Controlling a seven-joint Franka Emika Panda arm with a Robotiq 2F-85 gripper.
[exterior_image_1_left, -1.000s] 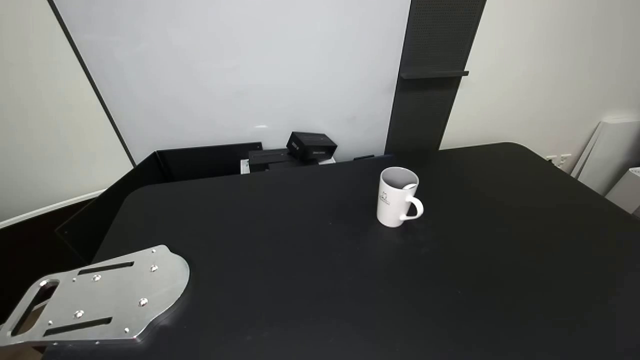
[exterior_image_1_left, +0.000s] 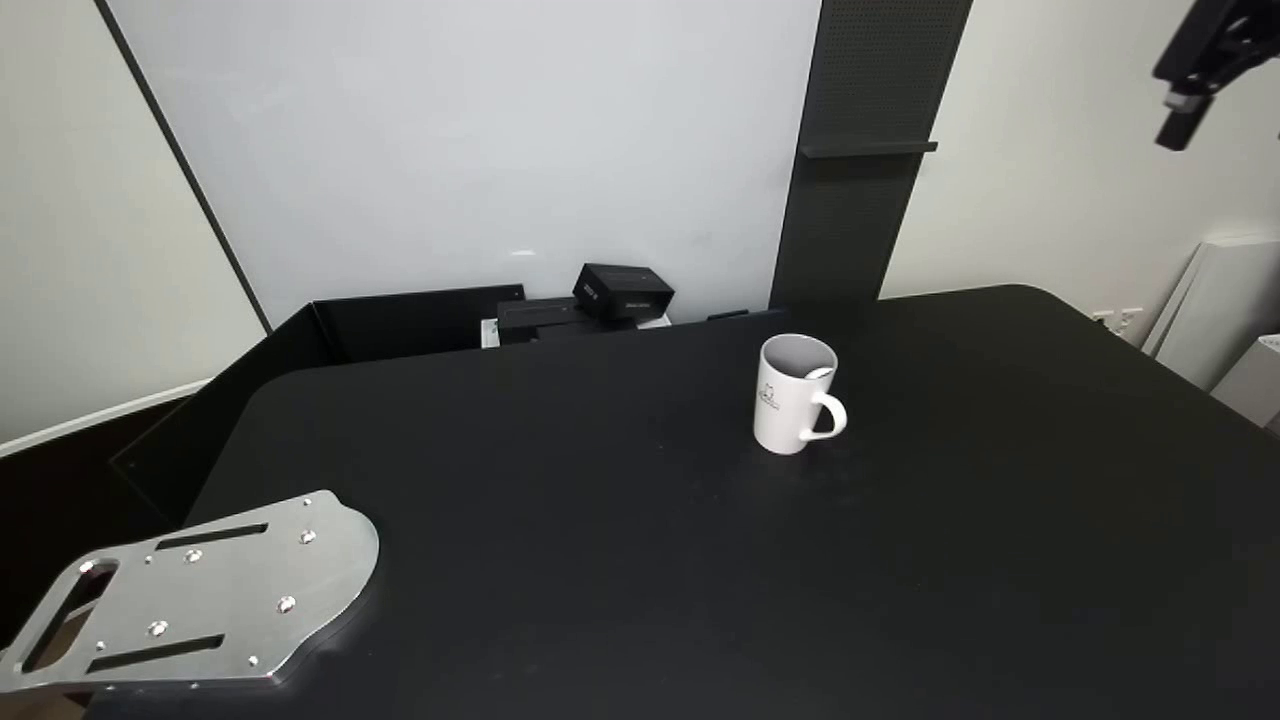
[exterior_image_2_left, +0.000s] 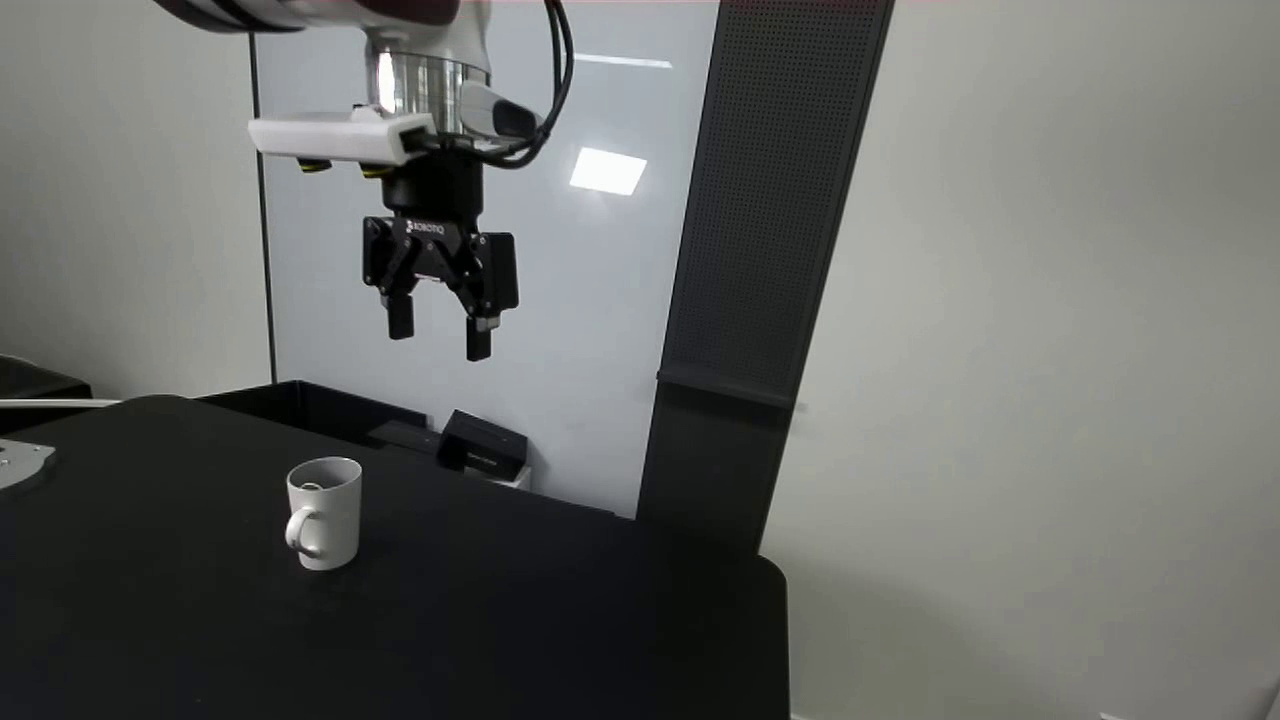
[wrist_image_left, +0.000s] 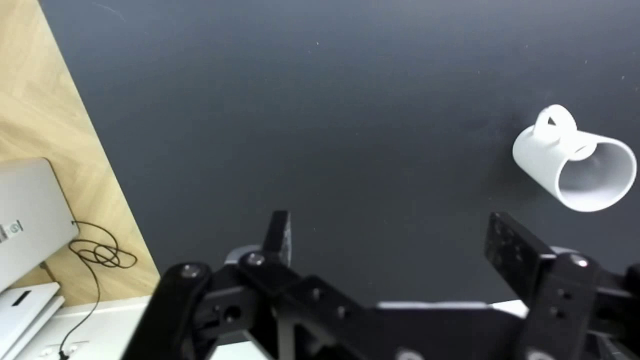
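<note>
A white mug (exterior_image_1_left: 786, 408) with a small printed figure stands upright on the black table, its handle toward the right in exterior view 1. Something small and white shows inside its rim; what it is, I cannot tell. In exterior view 2 my gripper (exterior_image_2_left: 438, 334) hangs high over the table, open and pointing down, with empty space between its fingers. The wrist view has the mug (wrist_image_left: 543, 159) at the right, outside the open gripper and beyond its right finger. Only a fingertip of the gripper enters exterior view 1, at the top right corner.
A silver metal plate (exterior_image_1_left: 228, 588) with slots sits at the table's left edge. Black boxes (exterior_image_1_left: 624, 292) are piled behind the far edge. Around the mug, the black tabletop (exterior_image_1_left: 576, 540) is bare.
Part of my gripper has come into exterior view 1 at the top right, where only wall showed before. The mug and the metal plate have stayed put.
</note>
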